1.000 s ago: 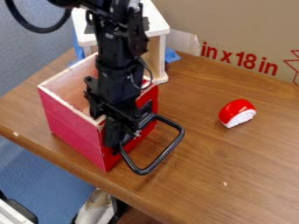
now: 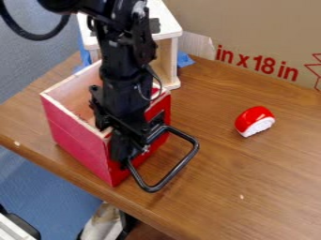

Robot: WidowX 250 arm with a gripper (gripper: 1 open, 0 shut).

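My black arm comes down from the top of the view to the gripper (image 2: 130, 146), which is low at the front right of an open red box (image 2: 74, 132) with a pale inside. A black loop bar (image 2: 177, 170) sticks out from the gripper's front. Whether the fingers are open or shut is hidden. A red and white rounded object (image 2: 254, 120) lies on the wooden table to the right, apart from the arm.
A pale wooden structure (image 2: 168, 26) stands behind the box, with a blue item (image 2: 185, 59) beside it. Cardboard (image 2: 257, 28) backs the table (image 2: 238, 187). The table's right part is mostly clear; its edge runs along the left.
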